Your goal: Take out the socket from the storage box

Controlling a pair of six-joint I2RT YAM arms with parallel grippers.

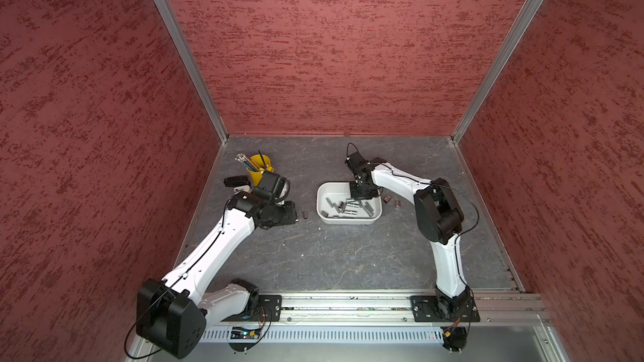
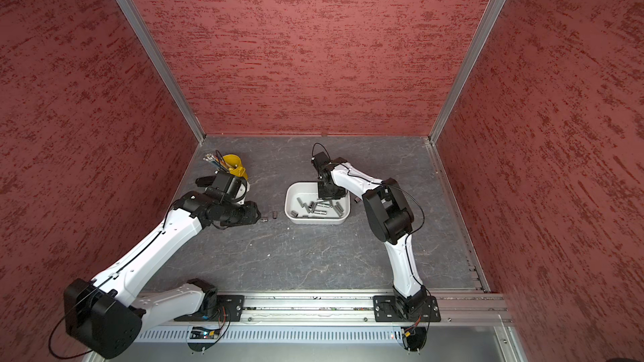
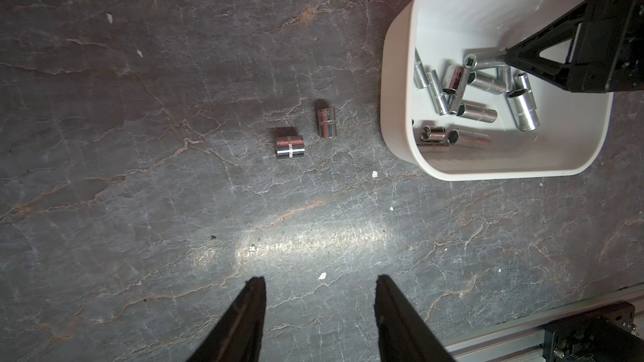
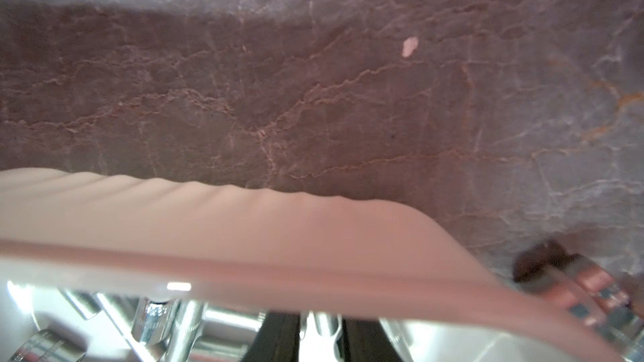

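Observation:
The white storage box [image 1: 349,222] holds several loose silver sockets [image 3: 523,109] on its floor. My right gripper reaches down inside the box. Its fingers [image 4: 372,342] stand a narrow gap apart, and a silver socket [image 4: 326,323] shows between them. Pale floor is visible beside that socket, so I cannot tell whether either finger touches it. The near box wall hides part of this spot in the right wrist view. My left gripper is open and empty above the table, left of the box.
Two small sockets lie on the table left of the box, one upright in view [image 3: 326,122] and one sideways [image 3: 289,146]. More lie right of it [image 1: 387,199]. A yellow cup [image 1: 261,164] of tools stands at back left. The table's front is clear.

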